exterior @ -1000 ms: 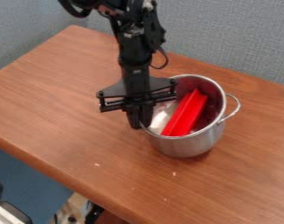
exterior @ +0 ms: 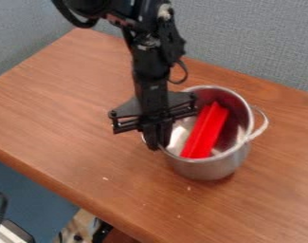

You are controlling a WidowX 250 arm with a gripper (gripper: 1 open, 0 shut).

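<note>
A steel pot (exterior: 213, 163) with loop handles stands on the wooden table. Inside it lie a red object (exterior: 207, 128) and something white (exterior: 178, 139) beside it. My black gripper (exterior: 156, 140) points down at the pot's left rim, its fingertips low by the wall and partly hidden. It looks shut; whether anything thin, such as the rim, is between the fingers cannot be made out.
The wooden tabletop (exterior: 67, 104) is clear to the left and right of the pot. A grey wall runs along the back. At the lower left, beyond the table's edge, are a blue surface and some dark items.
The pot and my gripper have shifted slightly to the right and down in the view, and the pot appears slightly turned. Its contents remain inside.
</note>
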